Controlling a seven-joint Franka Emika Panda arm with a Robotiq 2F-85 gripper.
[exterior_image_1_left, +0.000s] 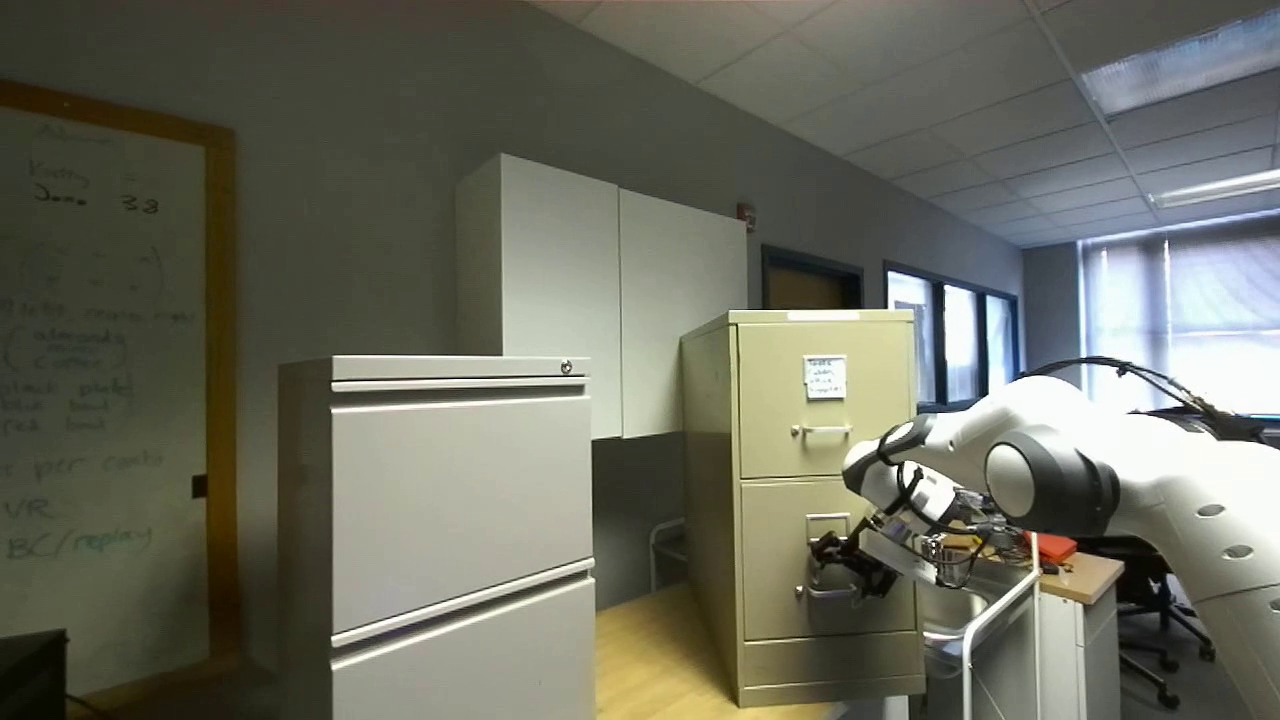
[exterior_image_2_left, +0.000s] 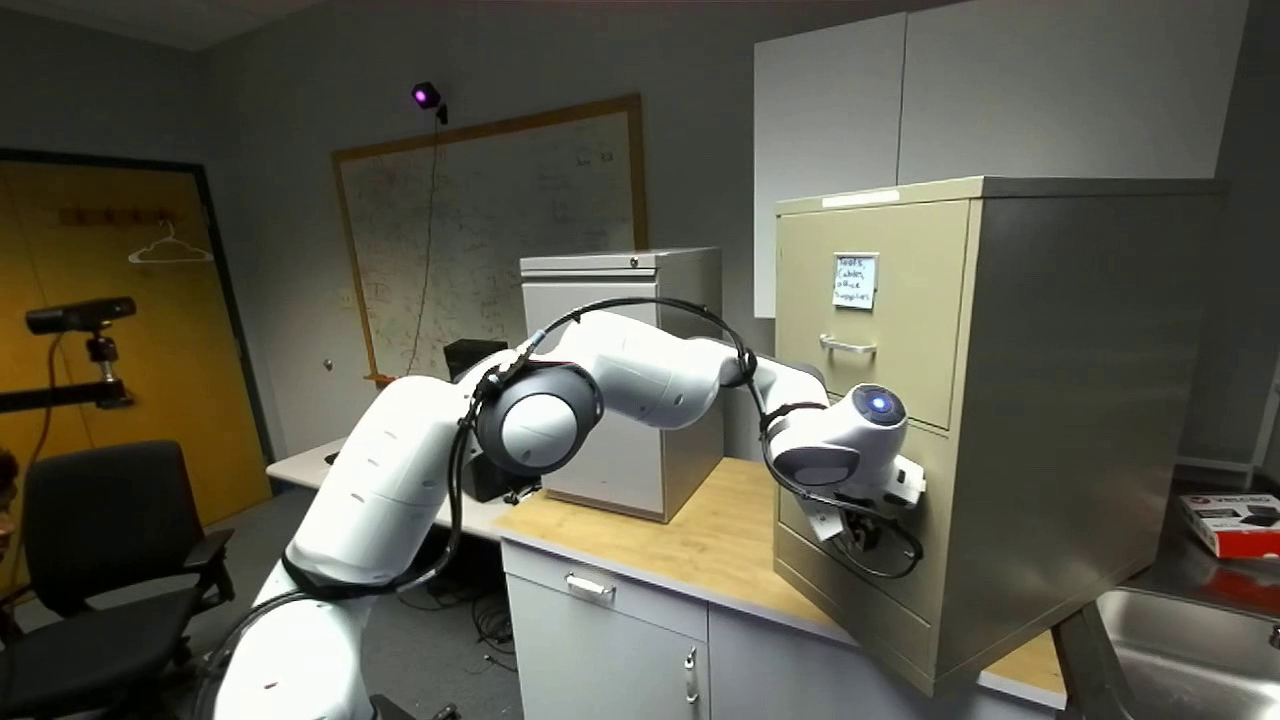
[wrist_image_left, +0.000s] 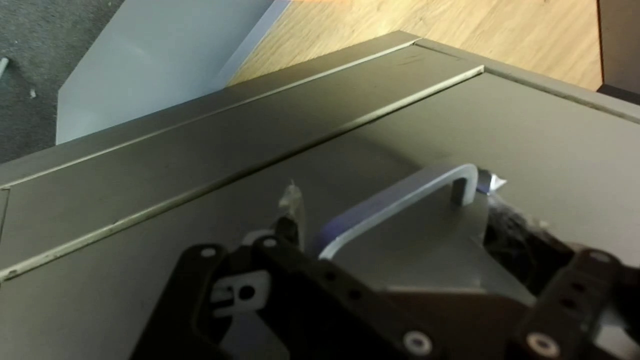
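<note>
A beige two-drawer filing cabinet (exterior_image_1_left: 828, 492) stands on the wooden counter, both drawers closed. In the wrist view, the metal handle (wrist_image_left: 399, 199) of its lower drawer runs slantwise between the two fingers of my gripper. The fingers are open, one fingertip near each end of the handle; whether either touches it I cannot tell. Exterior view 1 has the gripper (exterior_image_1_left: 854, 564) right in front of the lower drawer, partly covering the handle. In exterior view 2 the arm's wrist (exterior_image_2_left: 840, 450) hides most of the gripper and the lower handle.
A label (exterior_image_1_left: 824, 377) and another handle (exterior_image_1_left: 821, 430) are on the upper drawer. A grey cabinet (exterior_image_1_left: 462, 504) stands to the left in exterior view 1. Bare wooden counter (exterior_image_2_left: 720, 528) lies between the cabinets. A sink (exterior_image_2_left: 1188, 648) is at the right in exterior view 2.
</note>
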